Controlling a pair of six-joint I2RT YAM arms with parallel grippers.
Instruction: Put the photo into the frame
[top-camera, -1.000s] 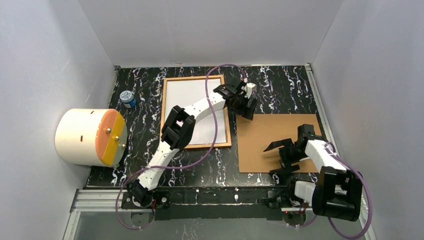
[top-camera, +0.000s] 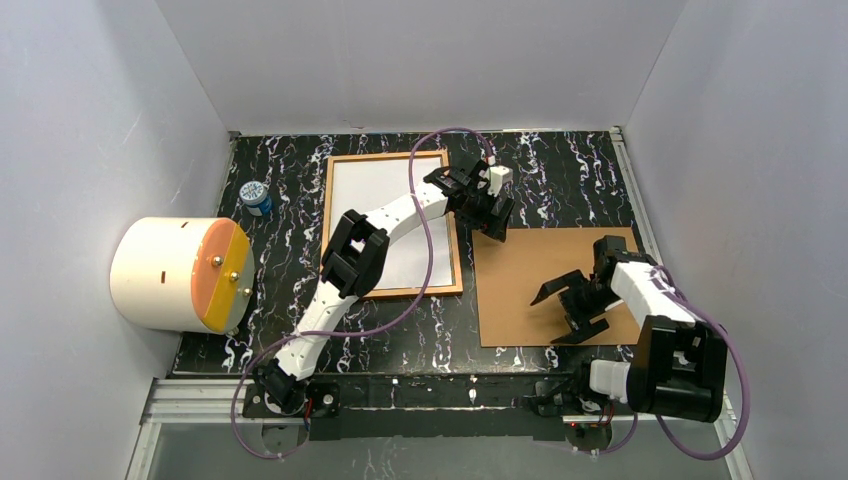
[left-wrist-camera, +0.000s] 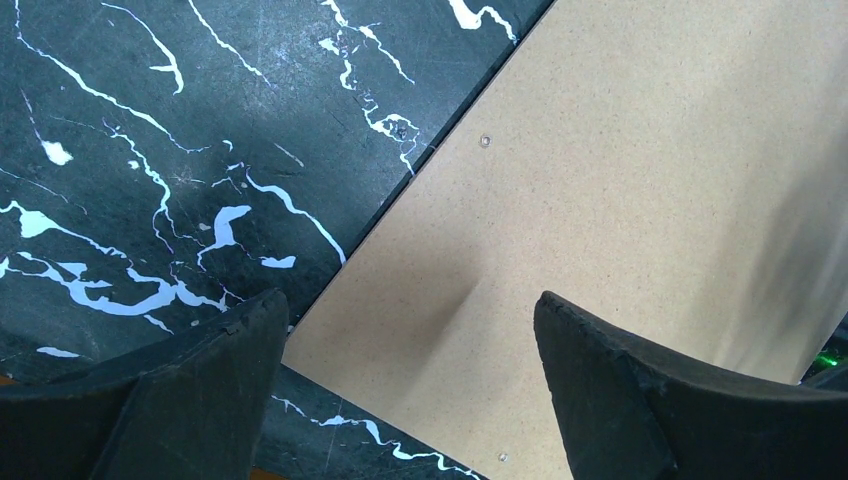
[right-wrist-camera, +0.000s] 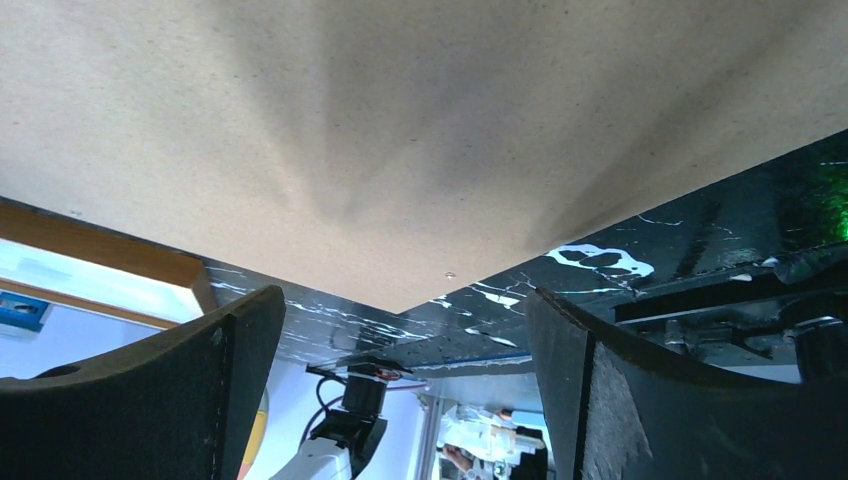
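Observation:
A wooden frame (top-camera: 454, 270) with a white inside lies left of centre in the top view, partly covered by my left arm. Right of it is a flat brown board (top-camera: 510, 300); no printed picture shows on its visible face. My left gripper stands open at the board's far left corner, which lies between its fingertips as seen in the left wrist view. Over the near part of the board, my right gripper (top-camera: 547, 320) is wide open. In the right wrist view a board corner (right-wrist-camera: 400, 270) appears between its fingers, not gripped.
A small blue jar (top-camera: 256, 198) stands at the back left. A large cream cylinder with an orange and yellow end (top-camera: 170, 275) overhangs the table's left edge. Grey walls enclose the sides and back. Bare marble table (top-camera: 570, 180) shows behind the board.
My right gripper has shifted slightly to the right over the board, its arm moving with it. The left arm, frame and board look almost unchanged.

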